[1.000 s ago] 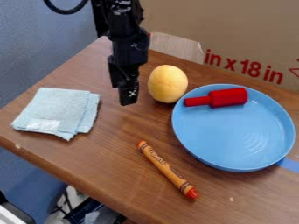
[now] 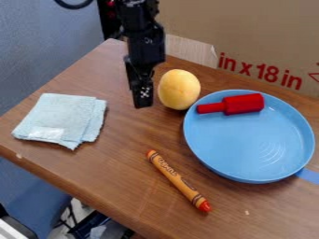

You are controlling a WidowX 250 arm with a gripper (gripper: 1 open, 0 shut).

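Observation:
The black gripper (image 2: 142,91) points down over the wooden table, just left of a round yellow object (image 2: 178,90), with its fingertips low near the tabletop; whether it is open or shut is hard to make out. A light blue folded cloth (image 2: 60,120) lies at the left. A blue plate (image 2: 249,149) on the right holds a red cylindrical object with a handle (image 2: 237,104). An orange crayon-like stick (image 2: 177,178) lies in the front middle.
A cardboard box (image 2: 249,37) stands behind the table. The table's left edge drops off to the floor. Bare wood (image 2: 112,168) shows between cloth, crayon and gripper.
The gripper has shifted slightly over the last second, rightward toward the yellow object. The objects on the table have not visibly moved.

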